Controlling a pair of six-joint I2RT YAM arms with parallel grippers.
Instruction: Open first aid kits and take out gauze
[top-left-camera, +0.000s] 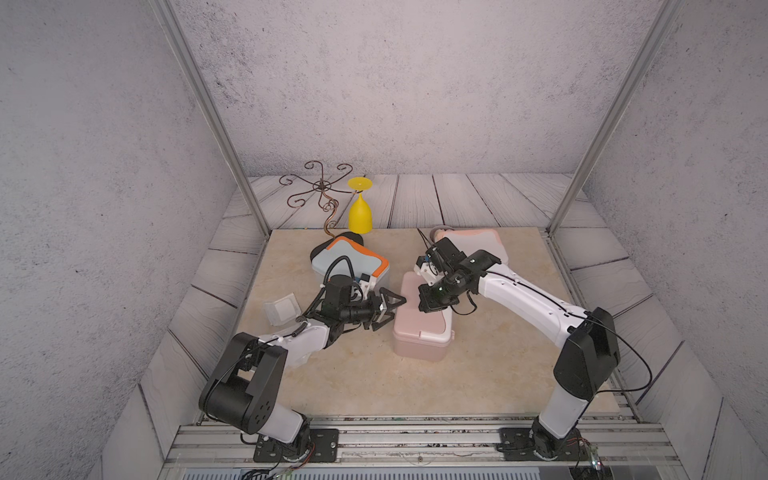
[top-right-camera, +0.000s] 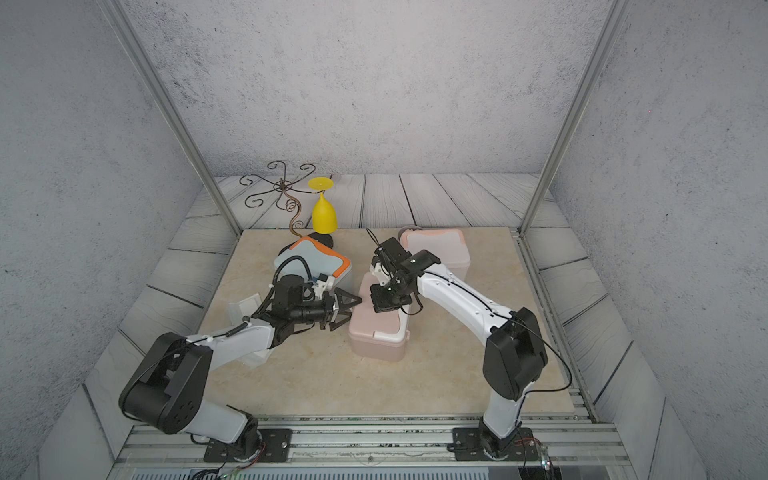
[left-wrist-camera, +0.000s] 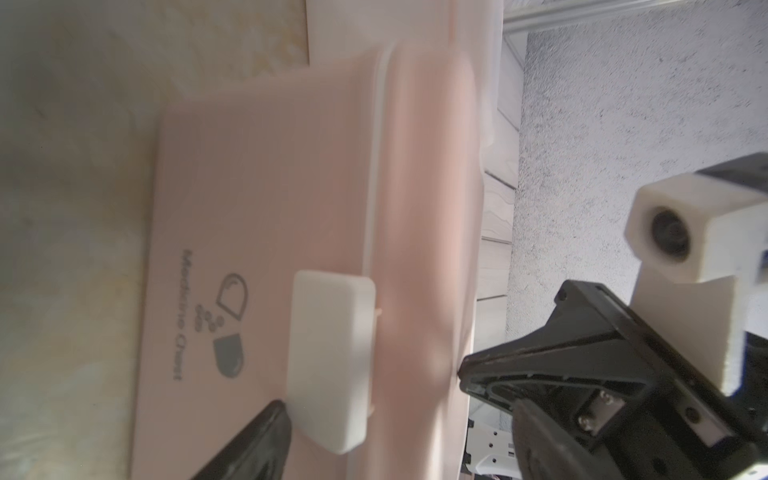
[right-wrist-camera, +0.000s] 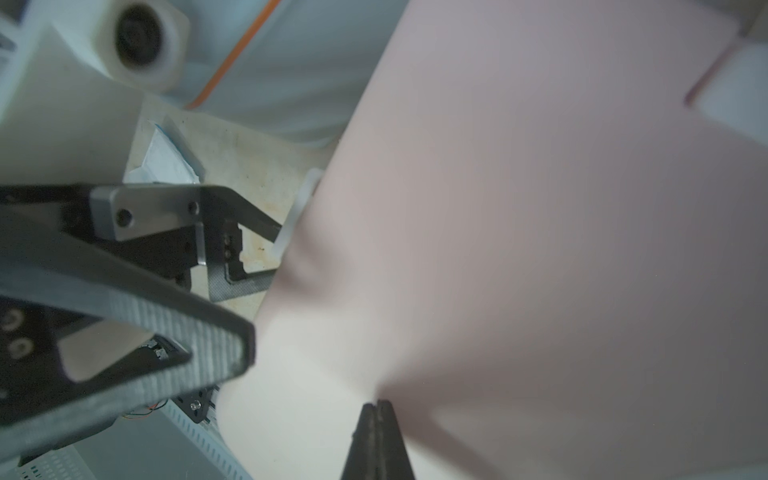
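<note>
A pink medicine chest (top-left-camera: 422, 326) with a closed lid and white side latch (left-wrist-camera: 328, 360) stands mid-table. My left gripper is open at its left side, in front of that latch, which sits between the blurred fingertips in the left wrist view. My right gripper is shut, its tips on or just above the pink lid, nothing visible between them. No gauze is in view.
A blue-orange kit (top-left-camera: 344, 256) sits back left, another pink kit (top-left-camera: 472, 244) back right. A yellow glass (top-left-camera: 360, 214) and wire stand (top-left-camera: 321, 185) are behind. White items (top-left-camera: 281, 309) lie left; the front table is clear.
</note>
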